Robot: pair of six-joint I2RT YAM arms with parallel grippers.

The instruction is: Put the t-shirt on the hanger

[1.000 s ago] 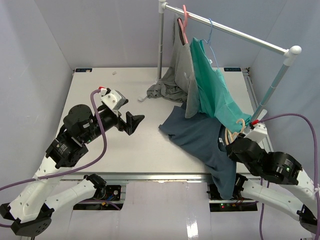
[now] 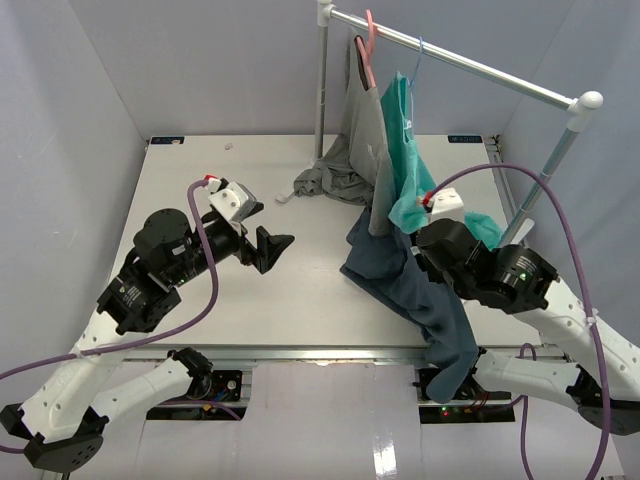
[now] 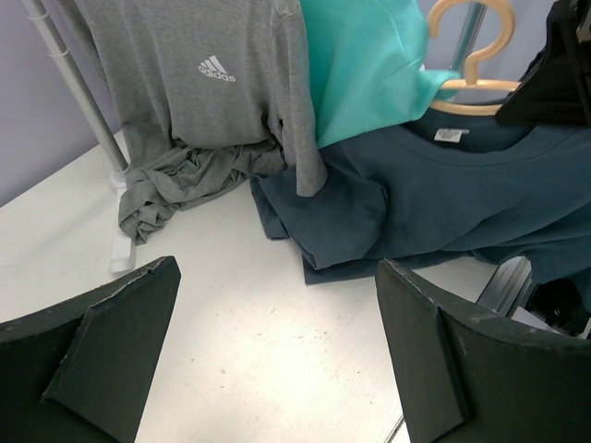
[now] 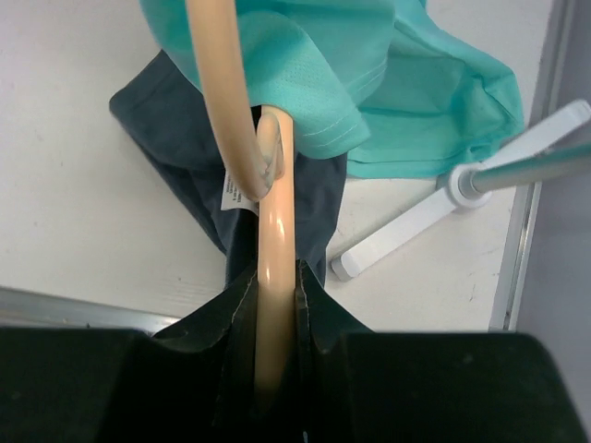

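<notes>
A dark navy shirt (image 2: 410,285) with a white label lies draped from table to front edge, a wooden hanger (image 3: 474,84) at its collar. My right gripper is shut on the hanger's bar, seen close in the right wrist view, beneath a hanging teal shirt (image 2: 410,170) that touches the hanger. In the top view this gripper is mostly hidden by its own arm. My left gripper (image 2: 265,245) hangs open over the left half of the table, fingers wide apart in the left wrist view.
A white rail (image 2: 470,66) carries a grey Adidas top (image 2: 370,150) and the teal shirt. Its right post (image 2: 545,175) and foot (image 4: 388,235) stand beside the right arm. The table's left half (image 2: 230,310) is clear.
My right arm has swung up and leftward into the teal shirt with the hanger, pushing it and dragging the navy shirt along. The left arm is nearly still.
</notes>
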